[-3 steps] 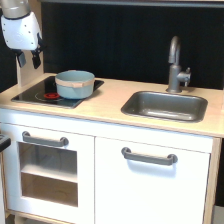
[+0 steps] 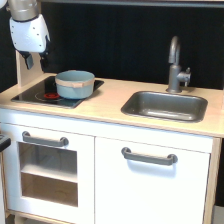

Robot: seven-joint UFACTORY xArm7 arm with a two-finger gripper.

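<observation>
The white arm's gripper (image 2: 30, 56) hangs at the top left, above and left of the hob, with dark fingers pointing down; whether it is open or shut is hard to make out. A grey-blue pot (image 2: 75, 88) stands on the right part of the black hob (image 2: 40, 95), beside a red burner marking.
A toy kitchen worktop (image 2: 115, 95) holds a sink (image 2: 165, 105) with a grey tap (image 2: 175, 70) on the right. Below are two white doors with grey handles, the left one with a window. The counter between hob and sink is clear.
The gripper has shifted slightly right. The pot and the rest look unchanged.
</observation>
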